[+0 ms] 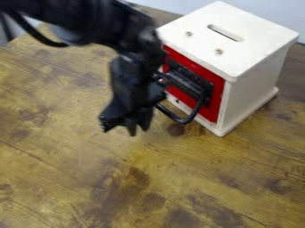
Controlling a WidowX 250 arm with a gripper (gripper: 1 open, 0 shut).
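Note:
A white wooden box (pixel 251 71) with a slot in its top and a red front panel (pixel 208 107) stands at the upper right. A black piece with a dark curved handle (pixel 179 116) is on the red front. My gripper (pixel 127 119), blurred and black, hangs just left of that front, pointing down over the table. Whether its fingers stand apart or together is unclear in the blur.
The brown wooden table (pixel 84 178) is clear to the left and in front of the box. A pale wall shows behind at the top.

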